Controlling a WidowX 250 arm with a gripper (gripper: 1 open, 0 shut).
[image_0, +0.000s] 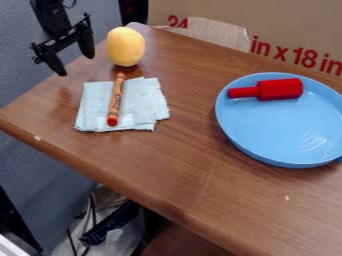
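My black gripper (63, 57) hangs at the upper left, beyond the table's left edge, its two fingers spread apart with nothing visible between them. To its right a yellow oval object (126, 46) stands near the back corner of the table. An orange crayon-like stick (116, 100) lies lengthwise on a folded pale blue cloth (142, 104). On the right, a blue plate (278, 130) holds a red cylinder with a thinner handle (278, 88).
The wooden table (181, 185) is clear in the middle and front. A cardboard box (267, 25) stands along the back. Dark equipment and cables lie below the table at the lower left.
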